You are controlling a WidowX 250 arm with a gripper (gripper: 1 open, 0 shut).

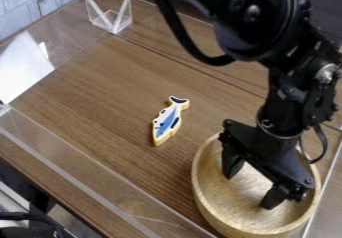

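My black gripper (pixel 253 177) is over a round wooden bowl (pixel 210 192) at the lower right, with its open fingers down inside the bowl. I see nothing between them. A flat fish-shaped piece (pixel 170 121), cream with blue markings, lies on the wooden table left of the bowl, apart from it.
Clear plastic edging runs along the left and front of the table (pixel 100 92). A small clear angular piece (pixel 110 14) stands at the back left, and a white sheet (pixel 19 67) is at the left. The table's middle-left is bare.
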